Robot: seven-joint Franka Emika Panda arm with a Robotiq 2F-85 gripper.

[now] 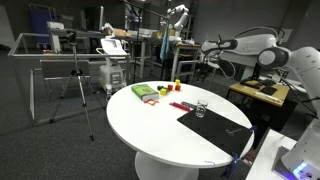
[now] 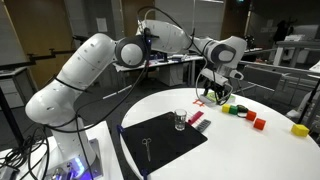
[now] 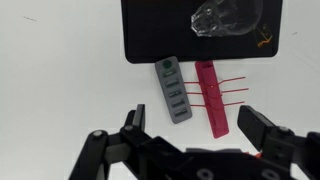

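Note:
My gripper is open above the table, its fingers apart at the bottom of the wrist view with nothing held between them. Below and ahead of it lie a grey slotted strip (image 3: 174, 89) and a red strip (image 3: 212, 98) with thin red prongs, side by side on the white surface. Just beyond them is the black mat (image 3: 150, 30). A clear glass (image 3: 225, 14) is on the mat at the top of that view; in exterior view 1 the glass (image 1: 201, 108) stands upright on the mat.
On the round white table (image 1: 135, 120), a green box (image 1: 145, 92) and several small coloured blocks lie toward the back. A slender tool (image 2: 148, 148) rests on the mat. Bare table lies at the left in exterior view 1.

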